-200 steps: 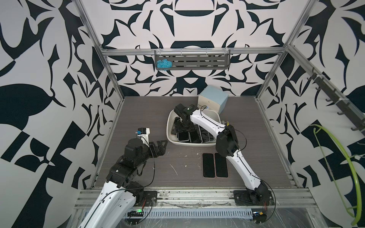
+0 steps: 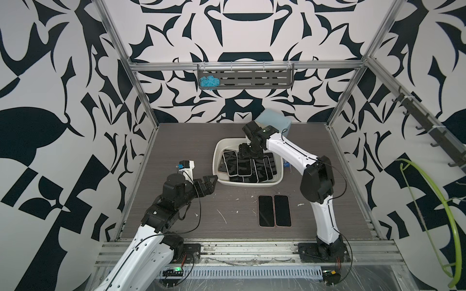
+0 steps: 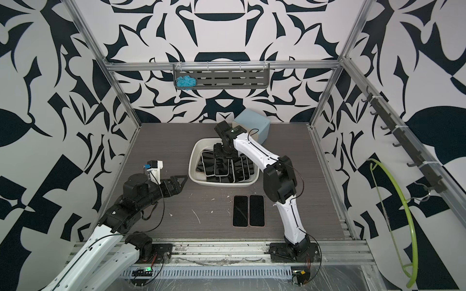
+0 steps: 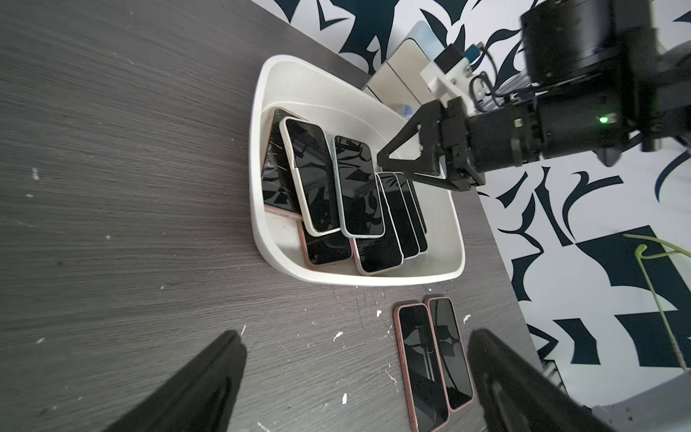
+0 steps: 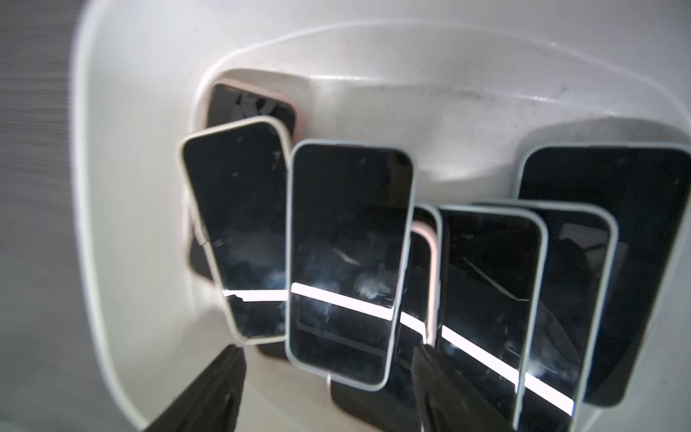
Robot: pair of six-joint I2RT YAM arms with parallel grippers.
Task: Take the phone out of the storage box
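Observation:
The white storage box (image 4: 262,144) stands at the table's middle, several phones lying overlapped inside. On top of the pile is a phone with a pale blue frame (image 5: 349,259), flanked by a cream-framed phone (image 5: 241,223). My right gripper is inside the box above the pile. Its fingers (image 5: 208,388) stand apart on either side of the pale blue phone's near end, and no contact with it shows; whether the fingers hold anything cannot be told. Left of the box, my left gripper is open over bare table, empty.
Two pink-edged phones (image 2: 266,211) (image 2: 282,211) lie side by side on the table in front of the box. A pale blue block (image 3: 254,123) stands behind it. The table (image 2: 179,140) left of the box is clear.
My right gripper has moved right and toward the back over the box, uncovering more of the phones at its left. My left gripper has shifted slightly right.

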